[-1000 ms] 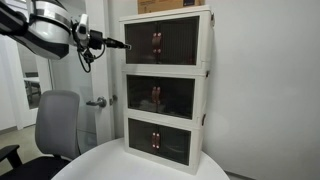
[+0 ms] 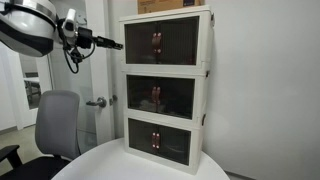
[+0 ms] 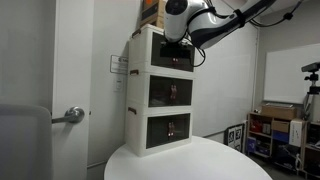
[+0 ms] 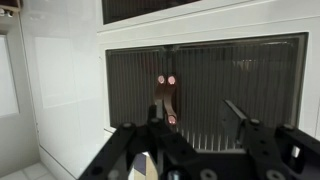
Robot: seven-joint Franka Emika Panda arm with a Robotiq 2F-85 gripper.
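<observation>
A white cabinet (image 2: 200, 70) of three stacked tiers stands on the round table, each tier with dark see-through double doors. Every pair of doors looks closed. Reddish-brown handles (image 2: 156, 43) sit at the middle of the top tier's doors. Left of that top tier and level with it, my gripper (image 2: 120, 45) is held in the air. From the wrist view, the gripper is open with nothing between its fingers, facing a pair of dark doors (image 4: 230, 85). Their handles (image 4: 163, 92) appear just beyond the left finger, apart from it as far as shows.
A cardboard box (image 2: 165, 5) rests on top of the cabinet. An office chair (image 2: 55, 120) stands left of the white table (image 2: 100, 163), near a door with a lever handle (image 3: 72, 115). Shelving (image 3: 275, 130) is at far right; the tabletop around the cabinet is clear.
Over the last second the arm has drawn back a little to the left, away from the cabinet's top tier. The doors look the same.
</observation>
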